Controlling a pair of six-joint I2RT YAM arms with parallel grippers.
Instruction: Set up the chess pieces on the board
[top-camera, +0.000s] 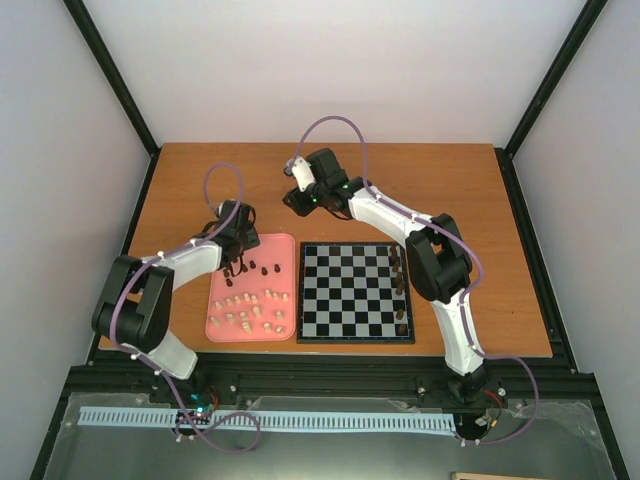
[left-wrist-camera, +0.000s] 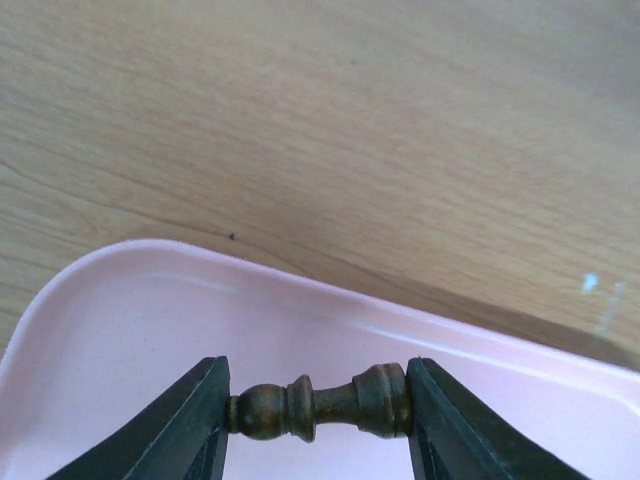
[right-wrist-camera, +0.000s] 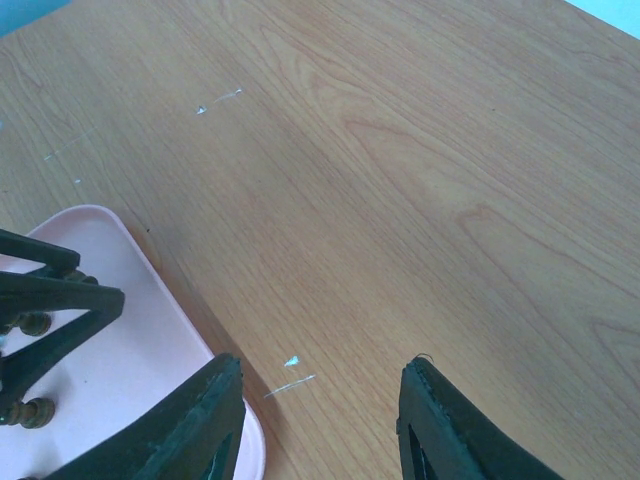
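A pink tray (top-camera: 215, 330) on the left holds dark and cream chess pieces. Over its top-left corner, my left gripper is shut on a dark chess piece (left-wrist-camera: 360, 405), held sideways between the fingertips. The checkered board (top-camera: 355, 300) lies right of the tray, with a column of dark pieces (top-camera: 398, 285) along its right edge. My right gripper is open above bare wood behind the board, nothing between its fingers. The left gripper's fingers (right-wrist-camera: 70, 295) also show at the left of the right wrist view.
Bare wooden table (top-camera: 460, 180) lies at the back and right. The tray's rim (left-wrist-camera: 300, 265) runs under my left gripper. Both arms reach in from the front edge, the right one passing over the board's upper right.
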